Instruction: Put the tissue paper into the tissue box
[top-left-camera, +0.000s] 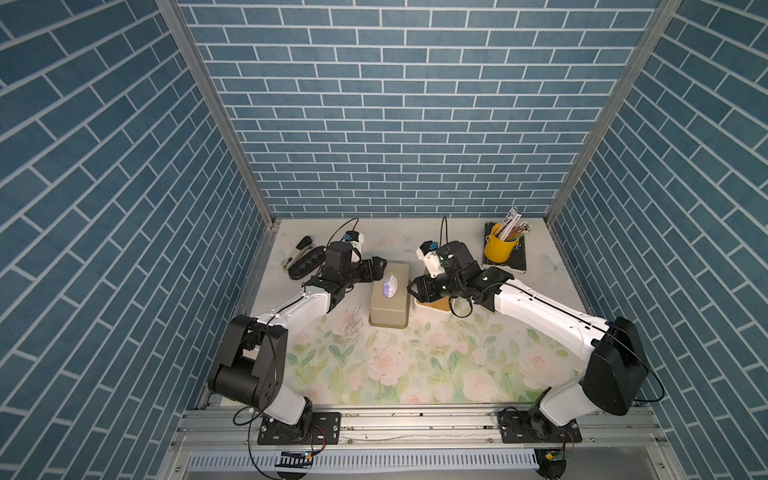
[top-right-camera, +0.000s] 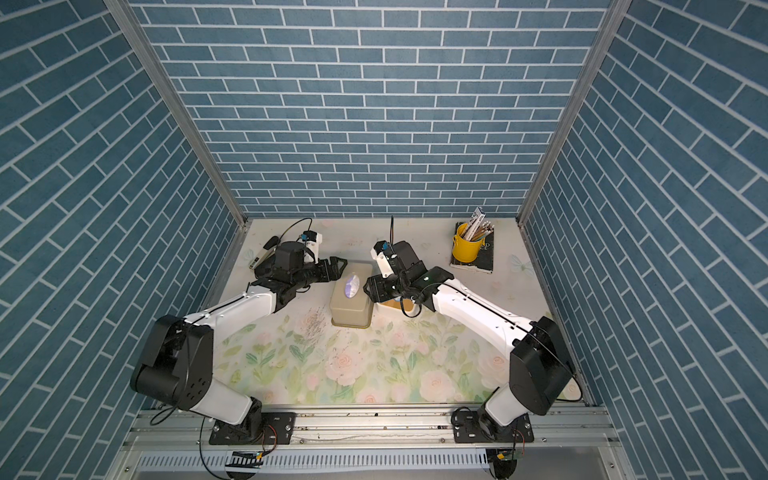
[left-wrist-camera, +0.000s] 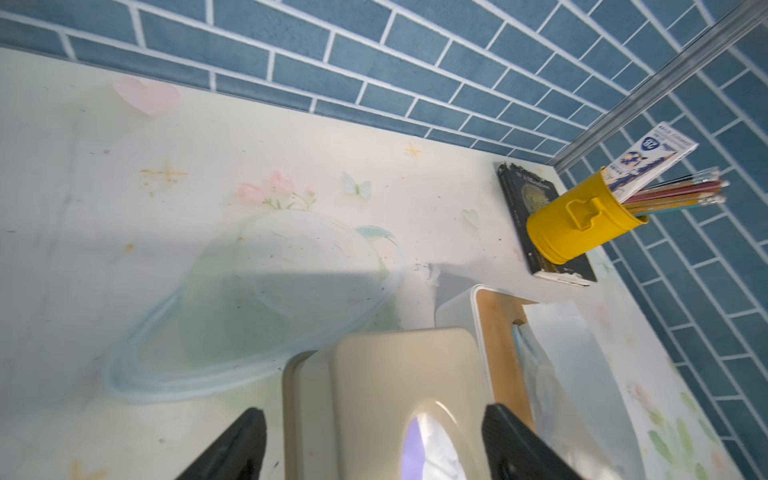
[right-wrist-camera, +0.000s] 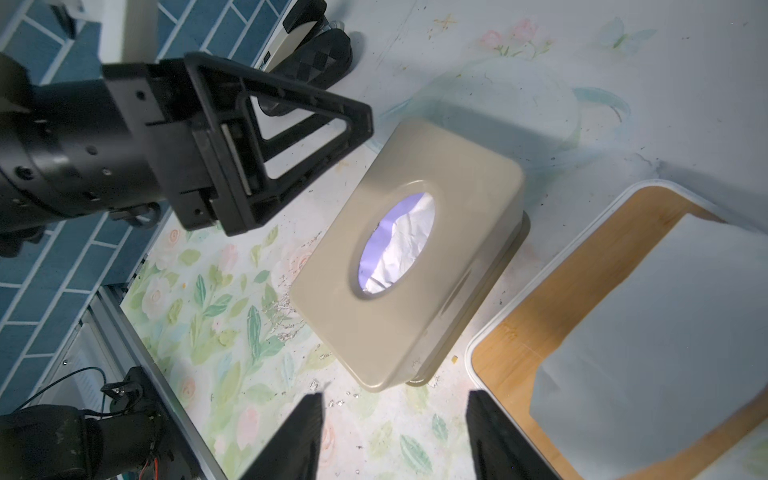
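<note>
A beige tissue box (right-wrist-camera: 416, 320) sits mid-table, with lilac-and-white material (right-wrist-camera: 400, 248) showing in its oval opening. My left gripper (top-left-camera: 372, 269) hangs just above its left side, fingers apart with nothing between them; in the left wrist view the box's top lies below them. My right gripper is at the box's right, also open and empty. In the right wrist view a white tissue sticks out of a wooden-topped white tissue box right of the beige one, partly hidden by my right arm in the top views.
A yellow cup of pencils (top-left-camera: 497, 246) stands on a dark book (left-wrist-camera: 525, 192) at the back right. A dark pouch (right-wrist-camera: 316, 64) and other items lie at the back left, by the left arm. The front of the floral table is clear.
</note>
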